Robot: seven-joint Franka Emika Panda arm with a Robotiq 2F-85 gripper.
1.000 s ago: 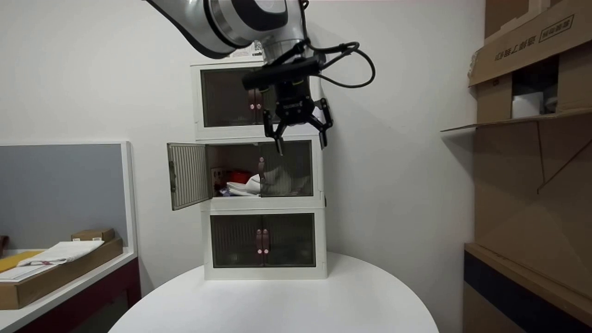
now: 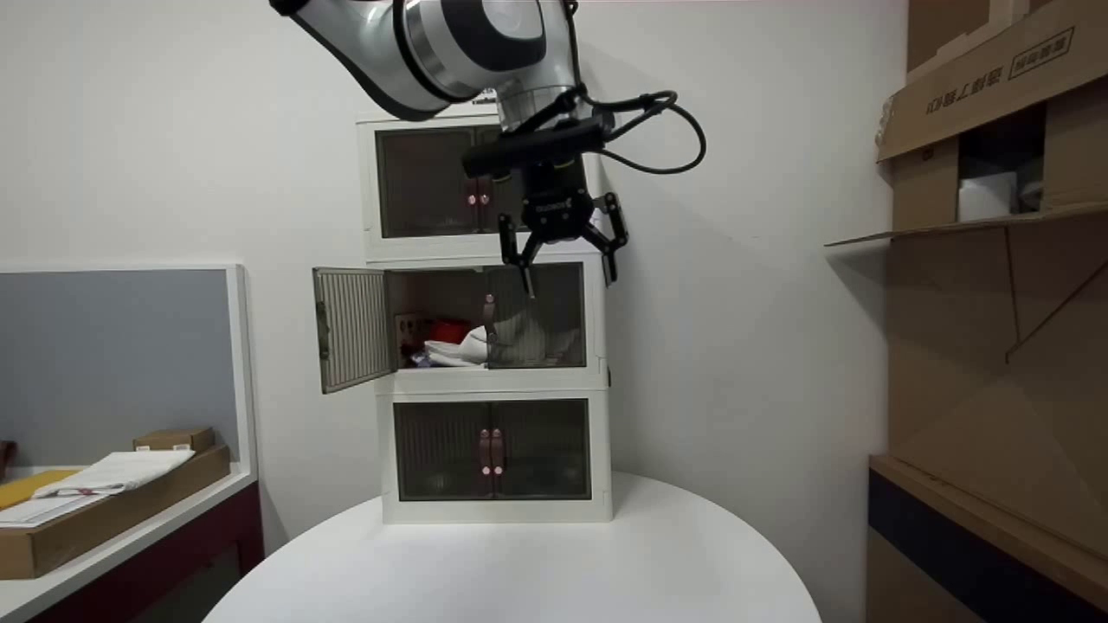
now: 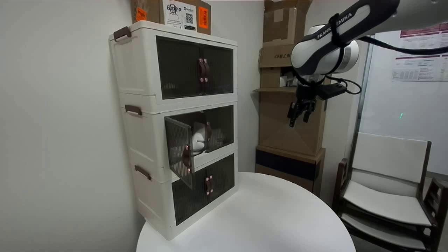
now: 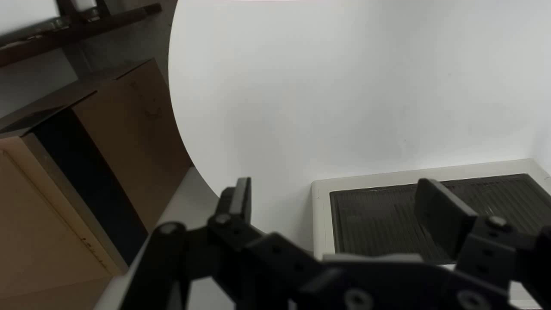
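Observation:
A white three-tier cabinet (image 2: 493, 384) with dark ribbed doors stands on a round white table (image 2: 519, 581). Its middle left door (image 2: 354, 329) is swung outward; the middle right door (image 3: 220, 131) is closed, as are those above and below. Inside the middle tier sit a red item (image 2: 449, 330) and white items (image 2: 457, 348), partly covered by the closed door. My gripper (image 2: 571, 285) hangs open in front of the cabinet, apart from it, with nothing between its fingers. In the wrist view, the finger pads (image 4: 240, 199) are spread wide over the tabletop and a closed lower door (image 4: 372, 222).
Cardboard boxes (image 2: 997, 343) are stacked on the right, one flap (image 2: 966, 227) jutting toward the table. More boxes (image 3: 189, 16) rest on top of the cabinet. A chair (image 3: 386, 180) stands beyond the table. The visible tabletop is bare.
My gripper has shifted slightly down and to the right in the first exterior view, still open. The cabinet and its doors look the same.

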